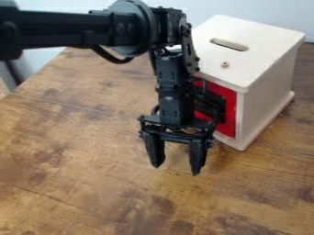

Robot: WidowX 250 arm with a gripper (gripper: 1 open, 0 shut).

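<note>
My black gripper (175, 158) hangs fingers-down over the wooden table, open, with a gap and nothing between its two fingers. Behind it to the right stands a pale wooden box (267, 78) with a slot in its top, a small knob and a red front panel (223, 131). My arm covers part of that panel and the box's left side. The fingertips are in front of the box, apart from it.
The brown wooden table (86, 174) is clear in front and to the left. A pale wall or surface shows beyond the table's back left edge.
</note>
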